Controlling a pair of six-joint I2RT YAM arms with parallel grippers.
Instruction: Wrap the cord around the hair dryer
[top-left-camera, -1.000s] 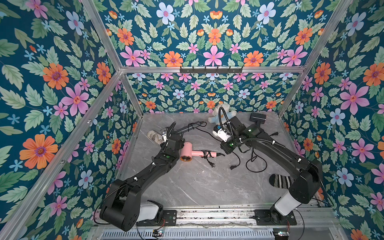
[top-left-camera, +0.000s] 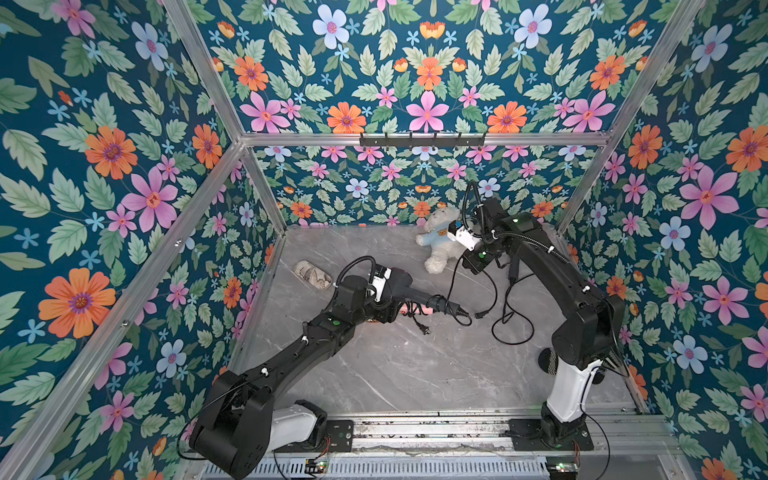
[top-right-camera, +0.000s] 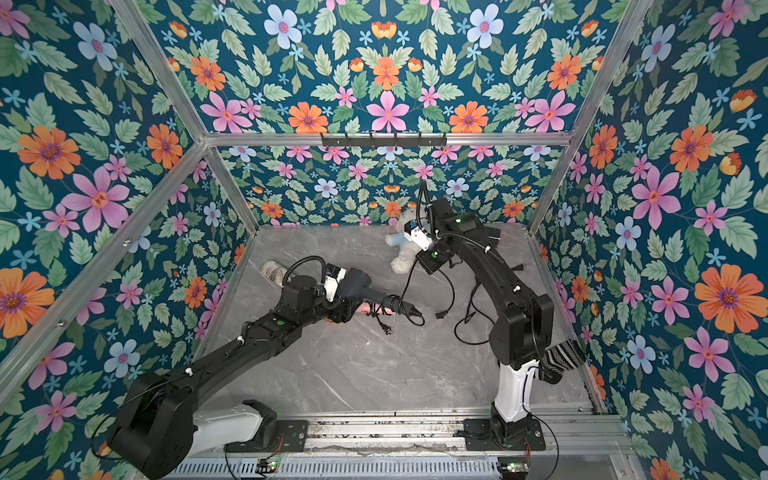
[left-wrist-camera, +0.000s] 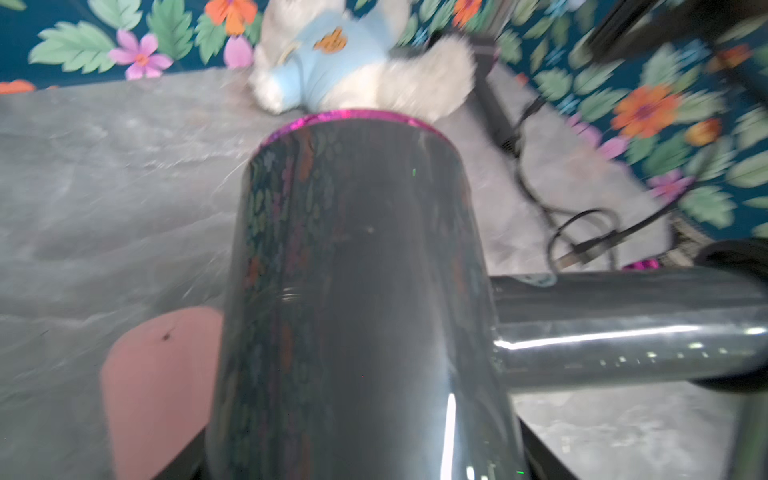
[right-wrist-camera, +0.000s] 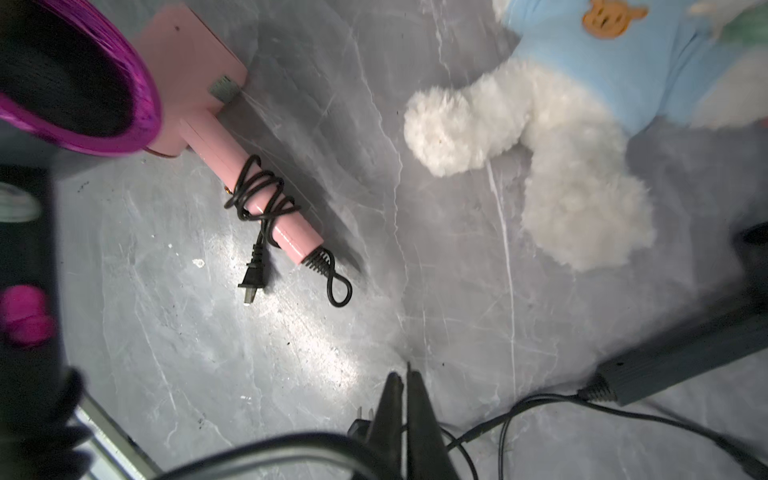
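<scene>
The dark grey hair dryer (left-wrist-camera: 360, 296) is held off the table by its barrel, my left gripper (top-left-camera: 393, 291) shut around it. Its handle points right, and its magenta rim (right-wrist-camera: 145, 96) shows in the right wrist view. From the handle end a black cord (right-wrist-camera: 272, 449) runs in a loop up to my right gripper, whose fingers are pressed together on it. The cord's free end hangs past that gripper, with the plug (top-left-camera: 481, 314) dangling low. Just where the fingers meet the cord is partly cut off.
A pink hair dryer (right-wrist-camera: 232, 160) with its own wrapped cord lies beneath the held one. A second dark hair dryer (right-wrist-camera: 688, 352) with a loose cord rests on the right. A white plush toy (right-wrist-camera: 592, 208) sits at the back, a shoe (top-left-camera: 312, 274) at left. The front table is clear except for a striped shoe at the right.
My left gripper has brought the dark hair dryer from the back left toward the middle, above the pink one, turning its handle. My right gripper has moved back and slightly right with the cord.
</scene>
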